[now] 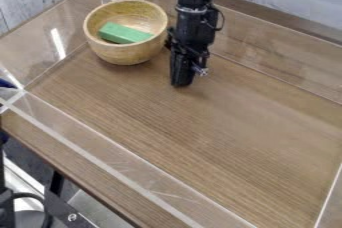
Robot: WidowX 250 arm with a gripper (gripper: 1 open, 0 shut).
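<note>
My black gripper (182, 72) points down at the wooden table, just right of a tan bowl (112, 17) at the upper left. A green block (126, 34) lies inside the bowl. The dark fingertips are close together near the table surface; whether anything is between them is too small to tell.
The bare wooden table (201, 152) is clear across the front and right. Its left edge, with a clear plastic wall, runs along the left side. A white object stands behind the bowl at the back.
</note>
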